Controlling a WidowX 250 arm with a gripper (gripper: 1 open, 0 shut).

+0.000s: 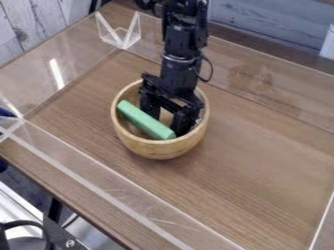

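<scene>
A round wooden bowl (pixel 164 148) sits on the wooden table (pixel 241 186). A green cylindrical piece (pixel 144 121) lies tilted inside it, toward the front left. My black gripper (pixel 170 100) reaches down from above into the bowl, behind and right of the green piece. Its fingers are dark against the bowl's shadowed interior, and how far apart they stand is hard to make out.
A clear acrylic holder (pixel 117 31) stands at the back left. The table's left edge runs diagonally at lower left, with cables beyond it. The right side of the table is clear.
</scene>
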